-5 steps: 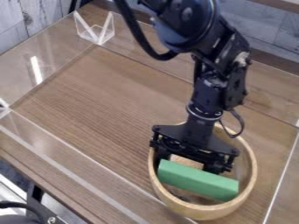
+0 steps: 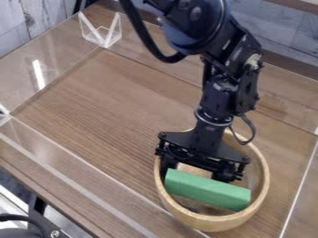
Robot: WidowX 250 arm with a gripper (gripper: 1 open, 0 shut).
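A green block lies tilted inside a round tan bowl at the lower right of the view. The black gripper reaches down into the bowl from above, its fingers low behind the block. Whether they are open, shut or touching the block is hidden.
A clear plastic piece with white edges stands at the back left. The wooden table is clear across its middle and left. A panelled wall runs along the back.
The arm and gripper have shifted very slightly to the left over the last second; the block and bowl have shifted with them.
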